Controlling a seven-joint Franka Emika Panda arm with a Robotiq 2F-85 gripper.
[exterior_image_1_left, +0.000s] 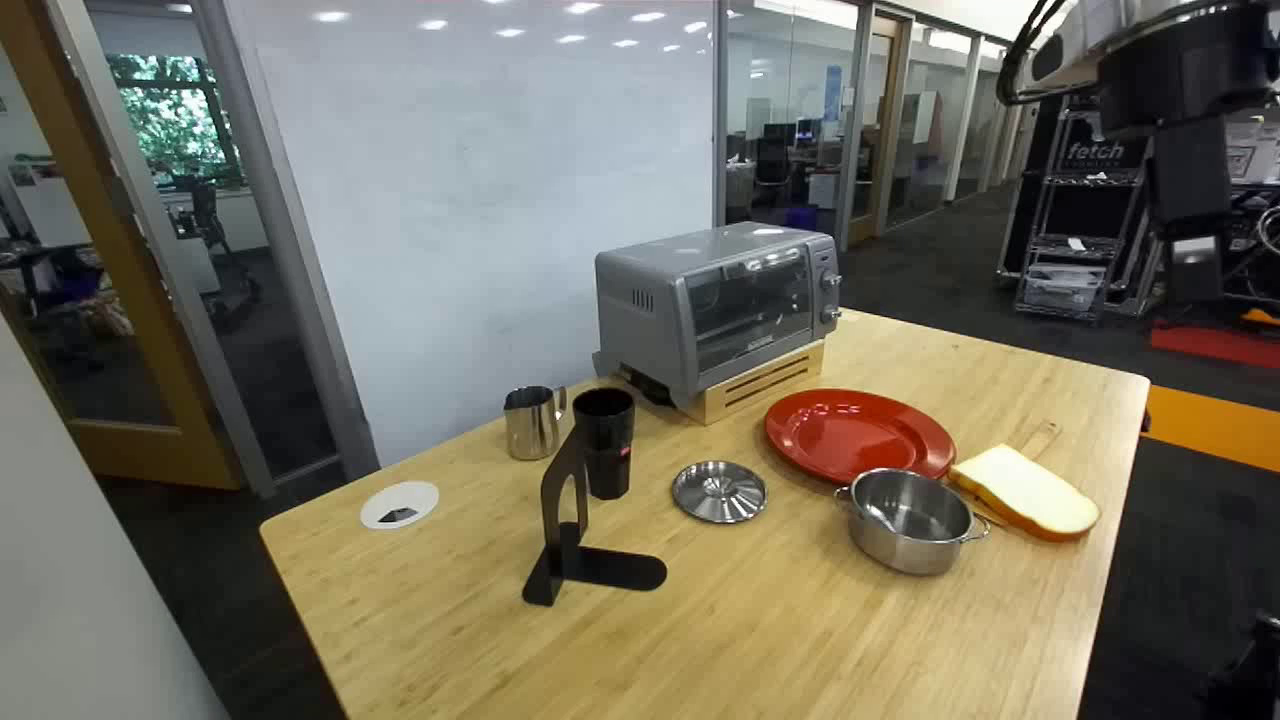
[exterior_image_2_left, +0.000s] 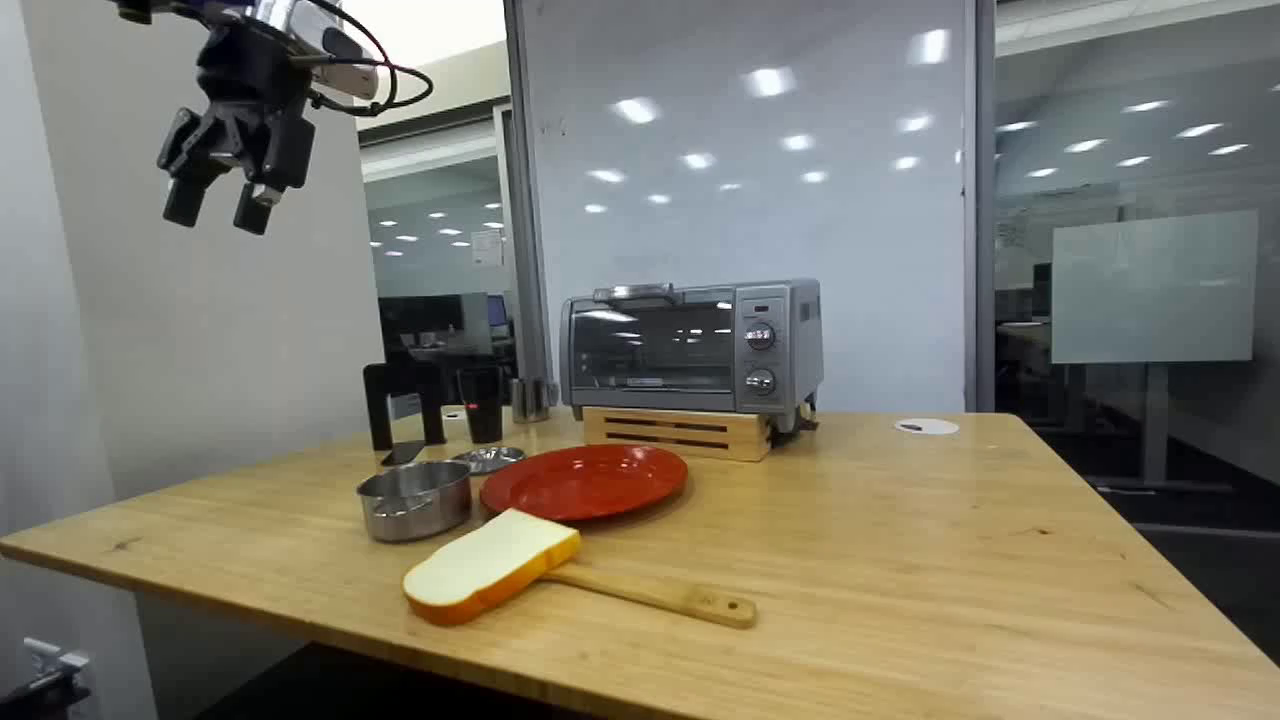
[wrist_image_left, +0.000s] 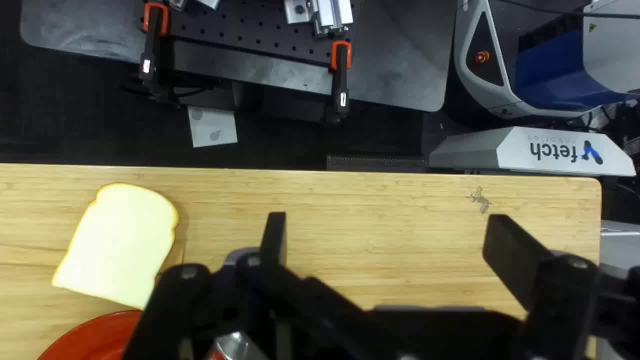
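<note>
High above the table, my gripper (exterior_image_2_left: 217, 218) stands open with nothing between its fingers; its two fingers spread wide in the wrist view. A slice of bread (exterior_image_1_left: 1028, 491) lies over a wooden spatula (exterior_image_2_left: 672, 595) near the table edge, the spatula's handle sticking out from under it. Beside the bread is an empty-looking steel pot (exterior_image_1_left: 912, 533) with small side handles. A red plate (exterior_image_1_left: 858, 434) rests behind these two. The round steel lid (exterior_image_1_left: 719, 491) lies flat, left of the plate in exterior view 1. In the wrist view the bread (wrist_image_left: 120, 243) is left of my fingers.
A grey toaster oven (exterior_image_1_left: 720, 296), door shut, sits on a wooden stand (exterior_image_1_left: 768, 382) at the back. Near it are a black cup (exterior_image_1_left: 605, 442), a steel pitcher (exterior_image_1_left: 531, 422) and an upright black bookend (exterior_image_1_left: 564, 528). In exterior view 2, the table's right side is clear.
</note>
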